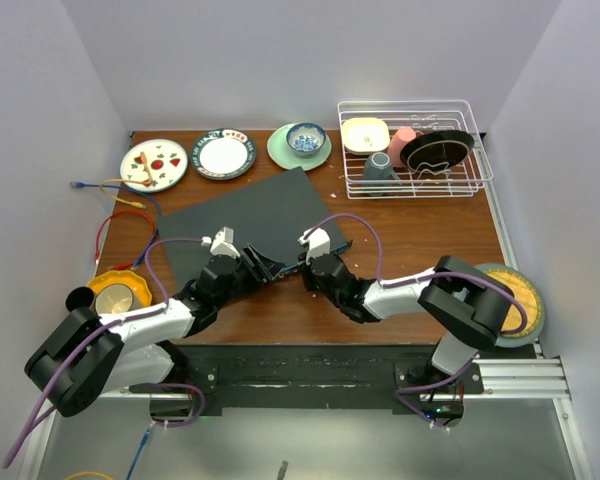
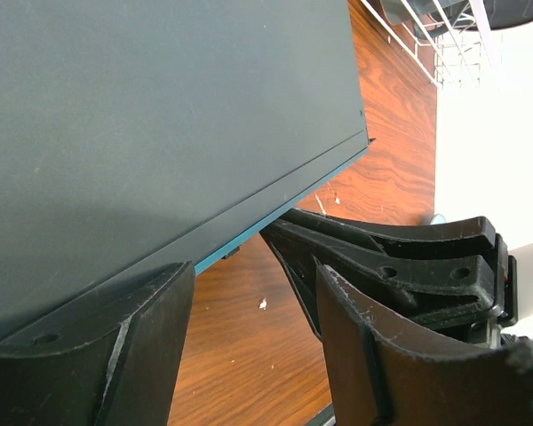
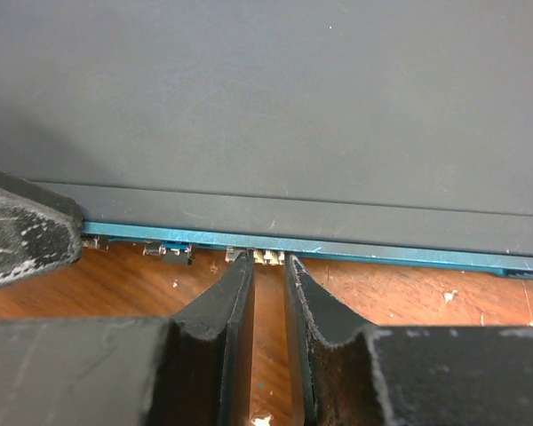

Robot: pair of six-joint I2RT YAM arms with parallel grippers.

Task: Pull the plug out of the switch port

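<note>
The dark grey switch [image 1: 250,205] lies flat, its blue-edged port side [image 3: 382,248] facing my arms. My left gripper [image 1: 274,268] is open over that edge at its left, fingers apart in the left wrist view. My right gripper is at the port edge, its fingertips close together around a small pale ribbed piece [image 3: 271,257] under the blue strip, apparently in a port; whether they grip it I cannot tell. Small metal connectors [image 3: 173,253] sit left of it.
Plates [image 1: 223,144] and a bowl line the back; a wire dish rack [image 1: 460,185] stands back right. Loose cables [image 1: 120,215] and yellow dishes lie left, a round plate [image 1: 530,330] right. Bare wood [image 1: 430,230] is clear right of the switch.
</note>
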